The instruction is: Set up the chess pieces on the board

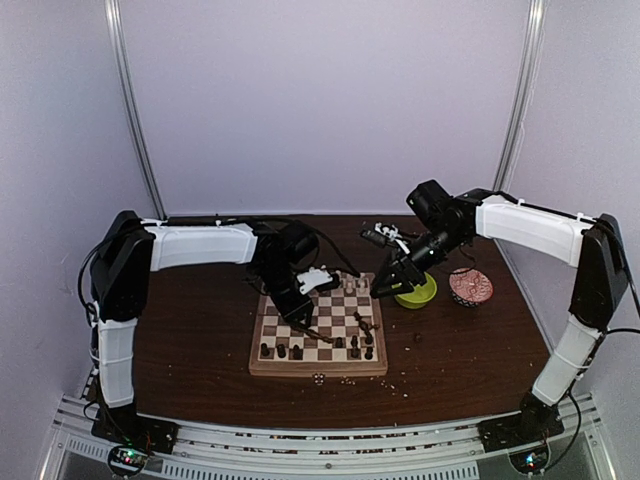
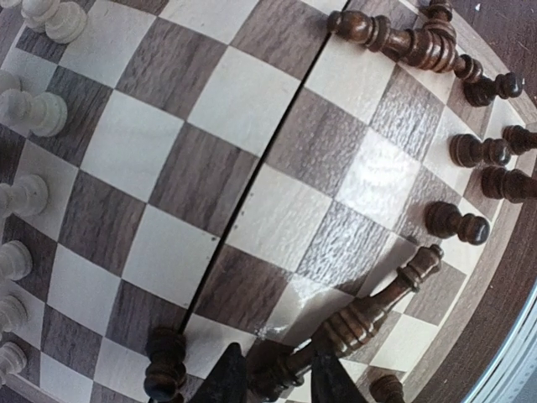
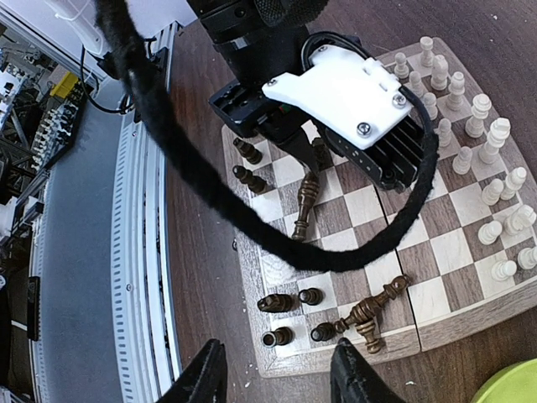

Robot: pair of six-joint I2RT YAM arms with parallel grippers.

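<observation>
The chessboard (image 1: 318, 367) lies on the table, dark pieces along its near side and white pieces (image 3: 491, 138) on its far side. Two long dark pieces lie on their sides: one (image 2: 361, 319) under my left gripper, another (image 2: 411, 42) near the board's right edge beside a smaller fallen piece. The fingers of my left gripper are apart, with the lower end of the first piece showing in the gap; no firm hold shows. A dark piece (image 2: 165, 361) is to their left. My right gripper, open and empty, hangs right of the board.
A green bowl (image 1: 418, 293) and a red patterned bowl (image 1: 470, 286) stand right of the board. Small crumbs lie on the table in front of it. The table's left part is clear.
</observation>
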